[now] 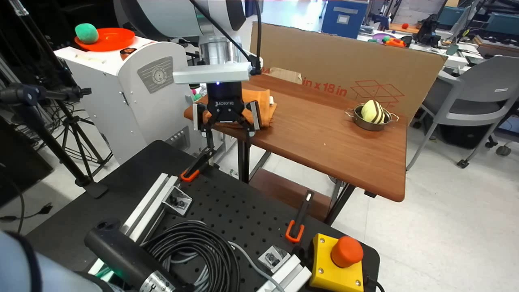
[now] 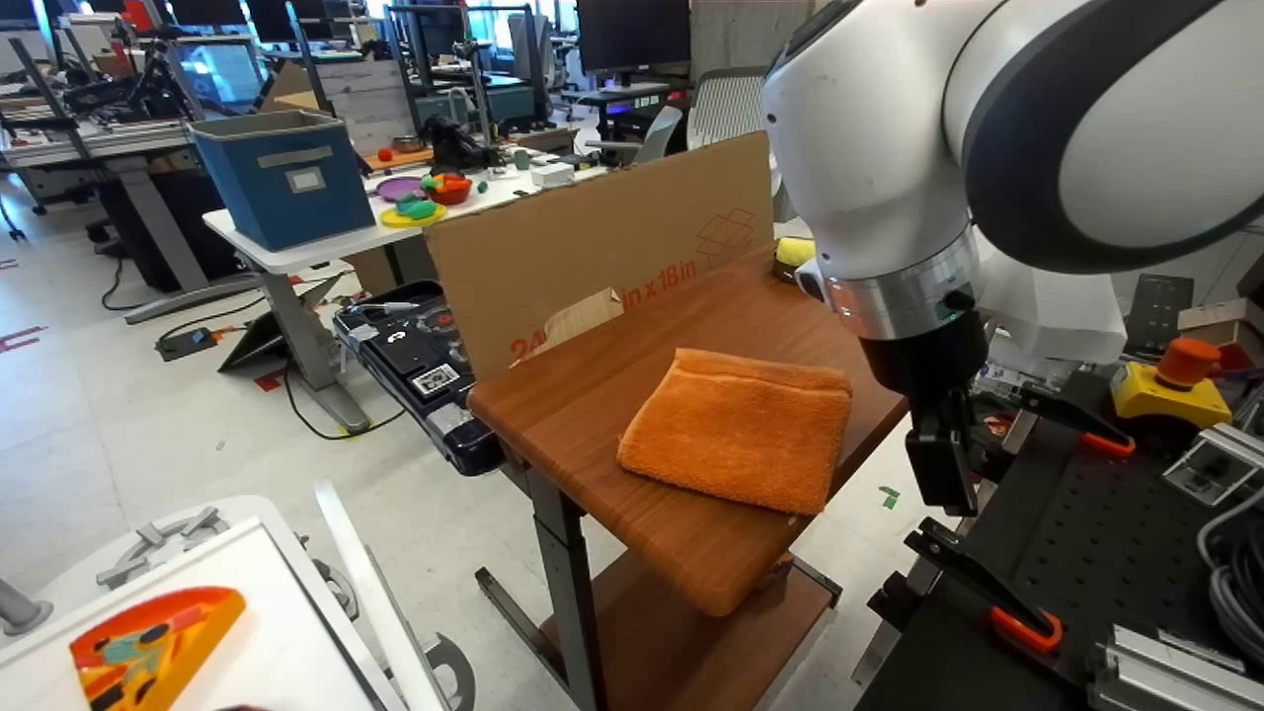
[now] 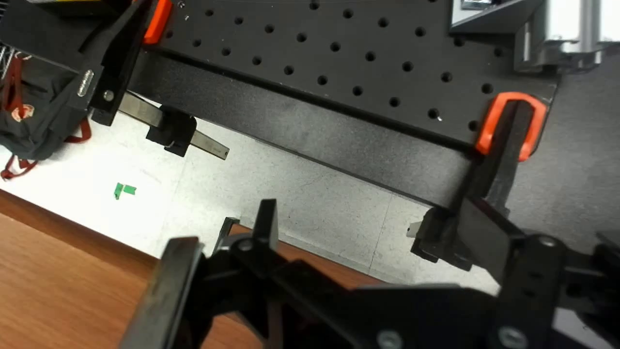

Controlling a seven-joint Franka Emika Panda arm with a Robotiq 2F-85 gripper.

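Observation:
My gripper (image 1: 228, 139) hangs open off the near edge of the wooden table, with nothing between its fingers. An orange towel (image 2: 741, 433) lies folded on the table's end; the gripper partly covers the towel (image 1: 264, 104) in exterior view 1. In exterior view 2 the gripper (image 2: 944, 480) is to the right of the towel and clear of it. At the table's far end stands a small metal pot (image 1: 368, 125) with a yellow, brown-striped ball (image 1: 373, 112) in it. Below the wrist camera are floor, table edge and pegboard, and no towel is visible.
The black pegboard (image 1: 243, 204) carries orange-tipped clamps, a cable coil (image 1: 197, 248) and a yellow emergency-stop box (image 1: 335, 267). A cardboard sheet (image 1: 340, 63) walls the table's back. The middle of the wooden table (image 1: 316, 136) is bare.

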